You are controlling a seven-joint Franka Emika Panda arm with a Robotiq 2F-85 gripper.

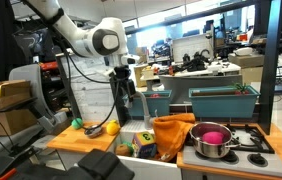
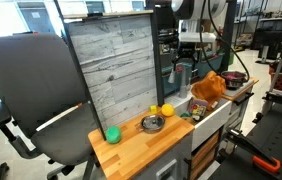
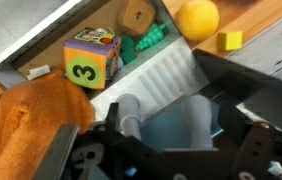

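Observation:
My gripper is open, its two black fingers apart with nothing between them. In exterior view 1 the gripper (image 1: 124, 96) hangs above the counter, near the faucet (image 1: 144, 102) at the back of the sink. Below it in the wrist view are a ribbed white surface (image 3: 163, 82), a toy cube (image 3: 90, 62) with a 3 on it, a brown block (image 3: 136, 16) and a green toy (image 3: 152, 37). An orange cloth (image 3: 33, 125) lies beside the cube. Toward the upper right are a yellow ball (image 3: 198, 18) and a small yellow block (image 3: 230, 41).
A pot (image 1: 213, 141) with something pink inside sits on the stove (image 1: 249, 152). A metal bowl (image 2: 153, 123) and a green ball (image 2: 113, 134) rest on the wooden counter (image 2: 131, 155). Teal bins (image 1: 221, 104) line the back. A white panel (image 2: 116, 65) rises behind the counter.

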